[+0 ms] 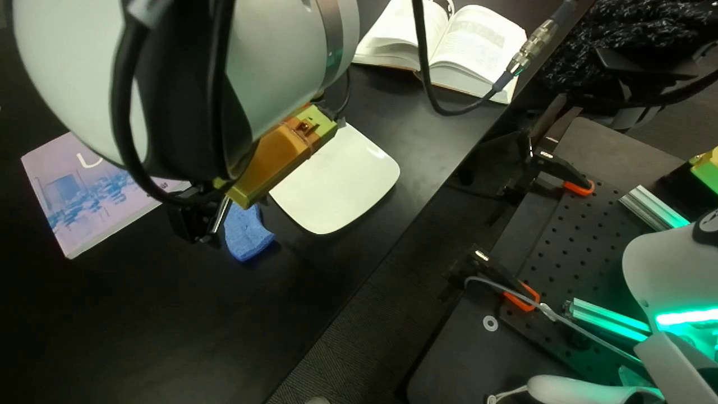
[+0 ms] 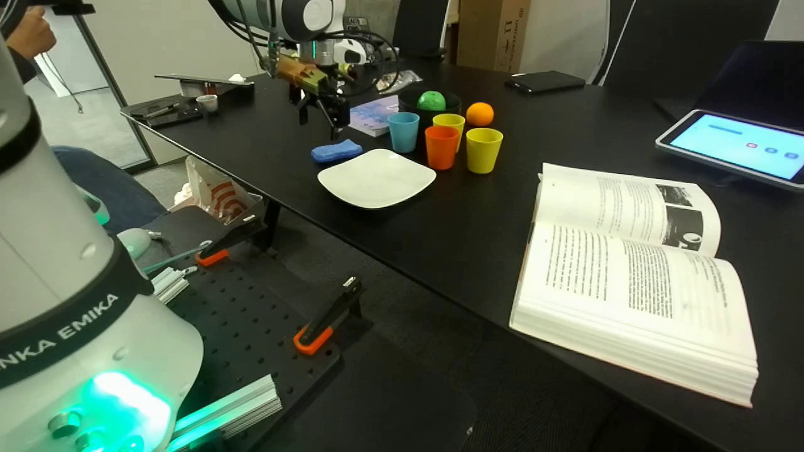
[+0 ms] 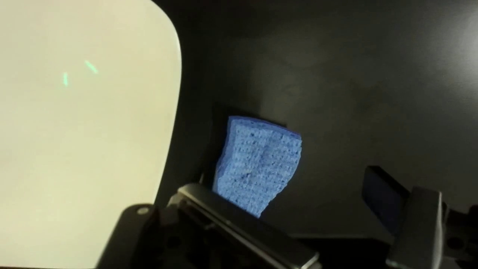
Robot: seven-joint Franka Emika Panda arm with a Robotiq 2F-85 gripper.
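Note:
A blue sponge (image 3: pixel 257 163) lies flat on the dark table beside a square white plate (image 3: pixel 89 134). My gripper (image 2: pixel 320 125) is open above the table near the sponge, its fingers apart and nothing between them. In the wrist view, one finger (image 3: pixel 251 228) covers the lower end of the sponge, while the other finger (image 3: pixel 414 224) stands over bare table. From exterior view 1, the arm hides much of the gripper and part of the sponge (image 1: pixel 245 232).
Cups, including an orange cup (image 2: pixel 441 147), stand behind the plate near a black bowl (image 2: pixel 429 102) with a green ball. An orange ball (image 2: pixel 479 113) sits further back. A purple book (image 1: pixel 81 188) and an open book (image 2: pixel 641 279) flank the area. The front-left table is clear.

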